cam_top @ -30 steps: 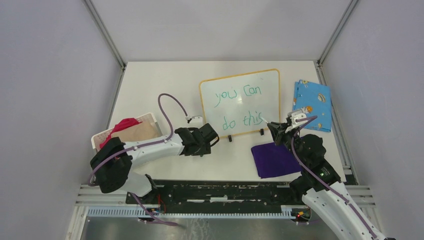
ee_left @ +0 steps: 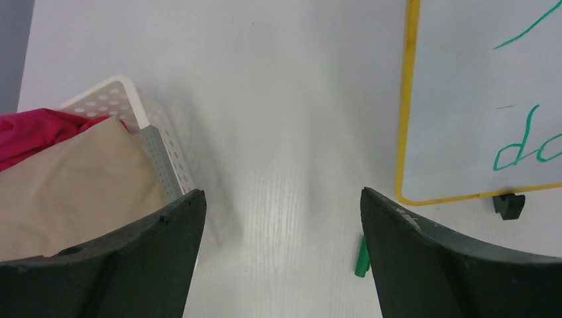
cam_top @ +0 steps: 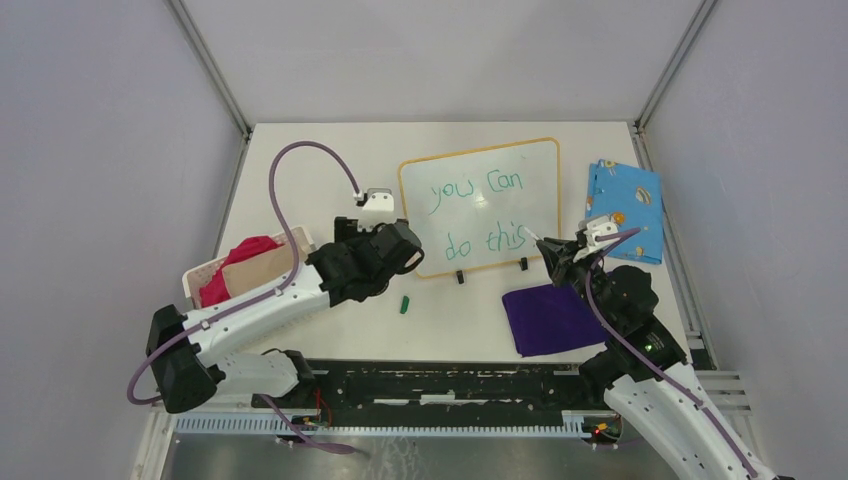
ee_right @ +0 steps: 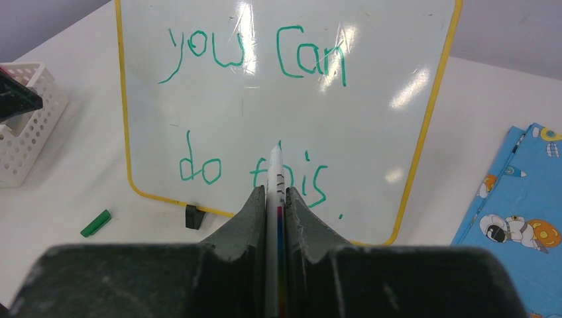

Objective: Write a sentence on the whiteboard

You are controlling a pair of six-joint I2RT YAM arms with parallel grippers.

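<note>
The yellow-framed whiteboard (cam_top: 480, 218) bears green handwriting, "you can" above "do this", with a small dot after it in the right wrist view. A white marker (ee_right: 275, 179) stands upright between the fingers of my right gripper, its tip toward the board's lower line. In the top view that right gripper (cam_top: 556, 252) is at the board's lower right corner. My left gripper is open and empty, over bare table left of the board. A green marker cap (cam_top: 404, 305) lies on the table below the board's left corner.
A white basket (cam_top: 205, 272) with red and tan cloth stands at the left. Purple cloth (cam_top: 550, 322) lies below the right gripper, and a blue patterned cloth (cam_top: 640, 225) right of the board. Small black clips (ee_left: 508, 206) sit at the board's lower edge.
My left arm has swung up and slightly left from near the table's front, leaving the green cap in plain sight. The right arm has hardly moved.
</note>
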